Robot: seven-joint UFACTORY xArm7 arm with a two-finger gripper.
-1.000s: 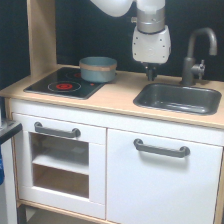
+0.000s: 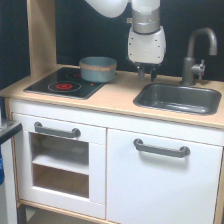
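A blue-grey pot [image 2: 98, 69] stands on the right back part of the black stove plate [image 2: 62, 84]. My gripper [image 2: 147, 74] hangs below the white arm, right of the pot and apart from it. Its dark fingertips point down, close above the counter behind the left end of the sink [image 2: 178, 97]. They stand apart with an open gap between them. I see no object at them.
A grey faucet [image 2: 190, 62] rises at the back right, near my arm. Below the wooden counter [image 2: 112, 100] are a cabinet door [image 2: 160, 180] and a windowed oven door [image 2: 60, 140]. Bare counter lies between stove and sink.
My arm has shifted slightly to the left, and the hand looks turned a little. The pot has not moved.
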